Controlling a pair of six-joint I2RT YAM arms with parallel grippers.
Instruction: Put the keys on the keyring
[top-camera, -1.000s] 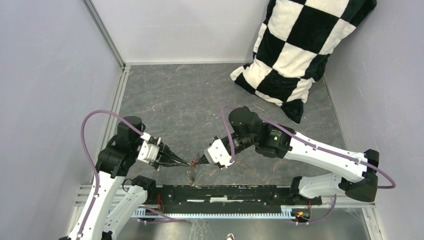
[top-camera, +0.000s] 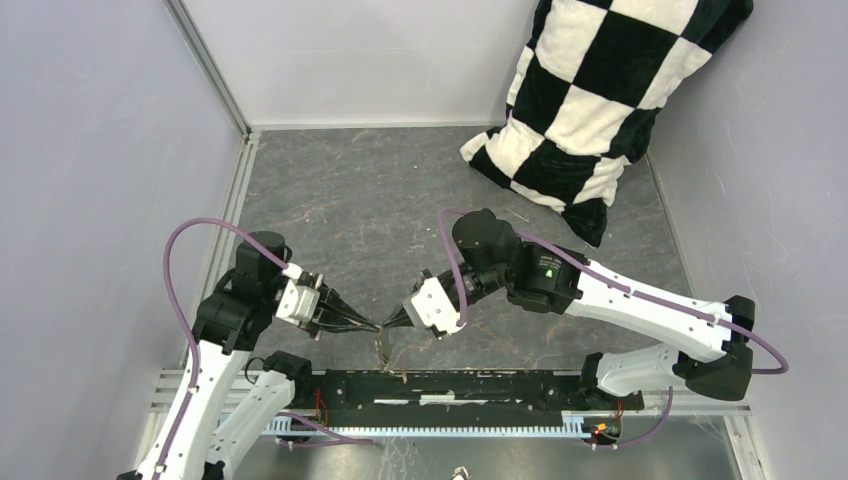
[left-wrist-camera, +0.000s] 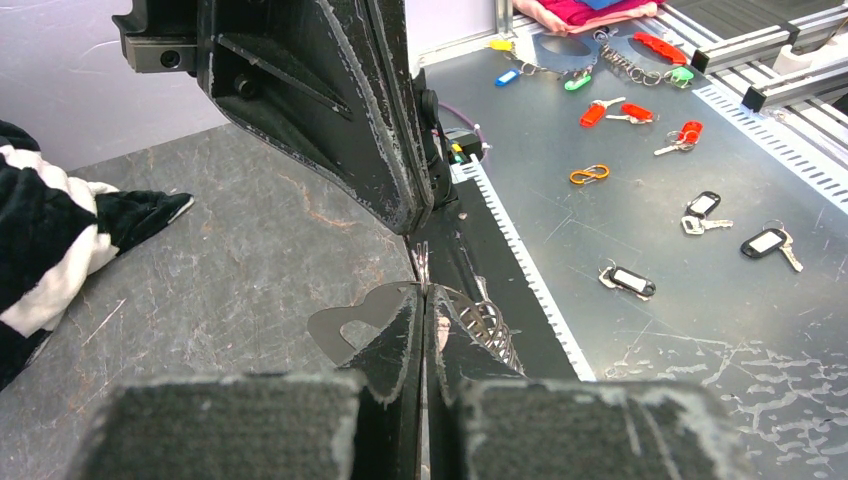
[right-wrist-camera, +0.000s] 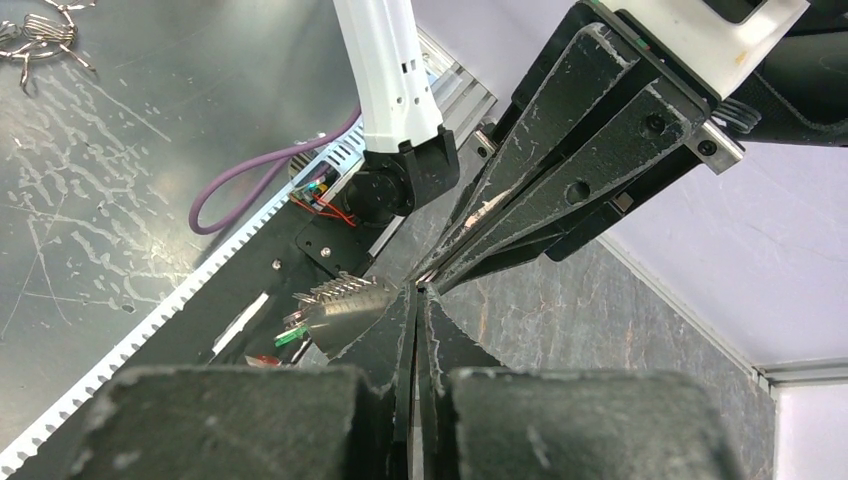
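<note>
In the top view my left gripper (top-camera: 376, 327) and right gripper (top-camera: 388, 322) meet nearly tip to tip above the front edge of the floor. A thin metal keyring plate (top-camera: 383, 347) hangs under them. In the left wrist view the plate (left-wrist-camera: 340, 318) reaches out both sides of my left fingertips, which are shut on it; wire loops (left-wrist-camera: 490, 325) crowd its right side. From the right wrist view, the plate (right-wrist-camera: 345, 318) has a row of loops, with a green tag (right-wrist-camera: 290, 335) and something red (right-wrist-camera: 262, 360) below. My right gripper is shut; nothing clear shows between its tips.
Several tagged keys, including red-headed keys (left-wrist-camera: 592, 113) and a black-tagged key (left-wrist-camera: 630, 282), lie on the grey metal table with an orange carabiner (left-wrist-camera: 590, 174). A toothed white strip (left-wrist-camera: 520, 260) edges the table. The checkered cushion (top-camera: 600, 90) stands at the back right.
The red bit seen between the two gripper tips earlier is gone from there; a small reddish bit now shows lower, beside the plate. The right gripper has shifted slightly left; the left arm looks still.
</note>
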